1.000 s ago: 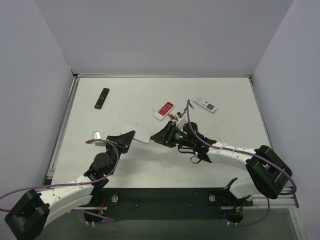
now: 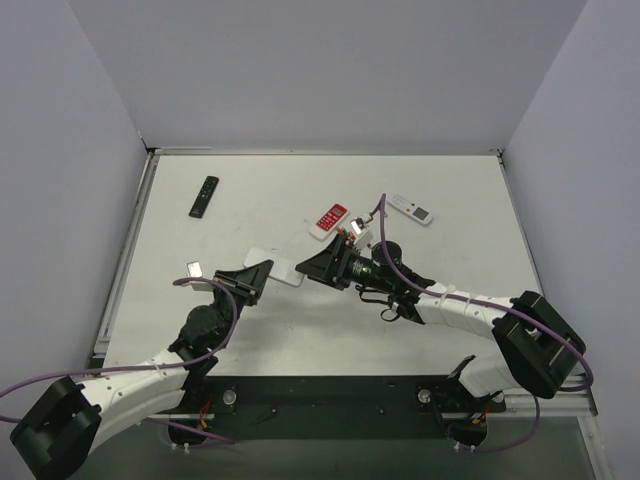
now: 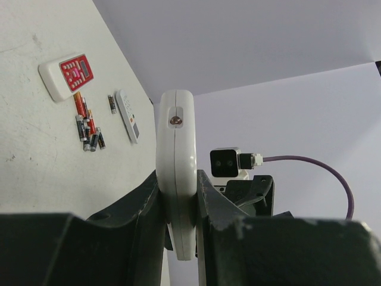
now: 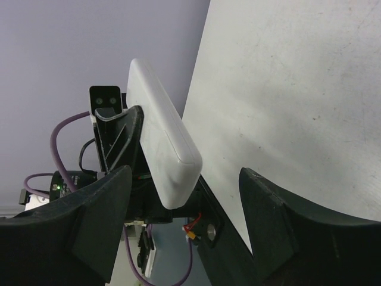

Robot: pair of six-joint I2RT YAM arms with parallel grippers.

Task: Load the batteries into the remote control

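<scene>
A white remote (image 2: 287, 273) is held up off the table by my left gripper, which is shut on it. In the left wrist view its narrow edge faces the camera, with a small recess near the top. My right gripper is open. In the right wrist view the remote's near corner appears between its spread fingers, and in the top view the fingertips come up to the remote's right end. Whether they touch it cannot be told. Several loose batteries (image 3: 89, 128) lie on the table, partly hidden behind my right arm in the top view.
A white-and-red device with keys (image 2: 329, 221) lies behind the batteries. A white remote with a screen (image 2: 410, 209) is at the back right and a black remote (image 2: 204, 197) at the back left. The table's front middle is bare.
The held remote has shifted slightly right. The gap between its right end and my right fingertips has narrowed.
</scene>
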